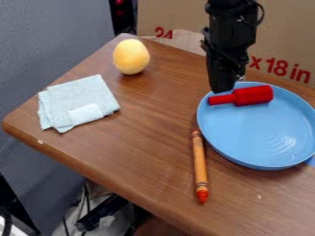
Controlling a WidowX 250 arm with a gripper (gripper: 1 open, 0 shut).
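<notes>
The black gripper [223,74] hangs above the back left of a blue plate [256,138], just over a red cylinder [246,96] that lies on that plate. Whether its fingers are open or shut is hard to make out. An orange crayon [200,168] with a red tip lies on the wooden table left of the plate. A yellow egg-shaped object [131,56] stands at the back left, and a folded pale cloth [76,104] lies on the left side.
The middle of the table [135,152] is bare. A cardboard surface [179,18] with printed red lettering rises behind the table. The table's left edge drops to a grey area with cables below.
</notes>
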